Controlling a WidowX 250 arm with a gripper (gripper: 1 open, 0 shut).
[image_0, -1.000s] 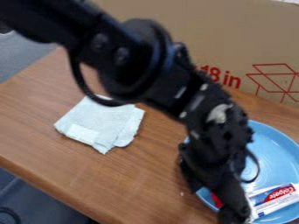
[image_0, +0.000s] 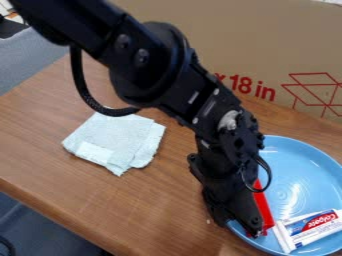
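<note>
My gripper (image_0: 230, 200) is low at the left rim of a light blue plate (image_0: 302, 168), its fingertips partly hidden by its own body. It looks shut, and I see nothing clearly held. On the plate a red and white Colgate toothpaste tube (image_0: 310, 229) lies at the front, with a red piece (image_0: 261, 205) just right of the gripper, partly hidden behind it.
A folded pale cloth (image_0: 114, 141) lies on the wooden table (image_0: 107, 205) left of the arm. A large cardboard box (image_0: 267, 40) stands along the back. The table's front left edge drops to a dark area.
The arm and gripper have moved up and to the left, towards the plate's left rim, uncovering more of the red piece on the plate. My gripper's fingers have closed but missed the red piece, and there is nothing between them. The cloth is unmoved.
</note>
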